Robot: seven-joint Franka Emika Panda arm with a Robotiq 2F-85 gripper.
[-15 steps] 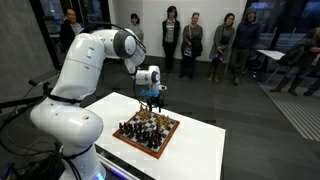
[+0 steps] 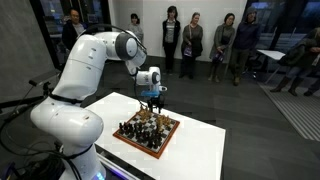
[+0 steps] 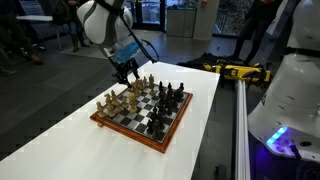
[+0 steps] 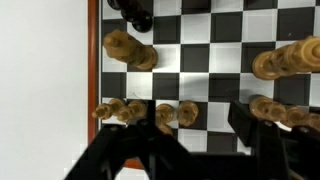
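A chessboard with a reddish-brown rim lies on the white table, set with light wooden pieces and dark ones. My gripper points down over the far side of the board, among the light pieces. In the wrist view the two dark fingers of my gripper stand apart, so it is open. A small light piece shows from above in the gap between them; I cannot tell whether either finger touches it. A taller light piece stands close by, near the board's edge.
More light pieces crowd the right side of the wrist view, close to the right finger. Dark pieces fill the board's near side. Bare white table lies to the right of the board. Several people stand along the back wall.
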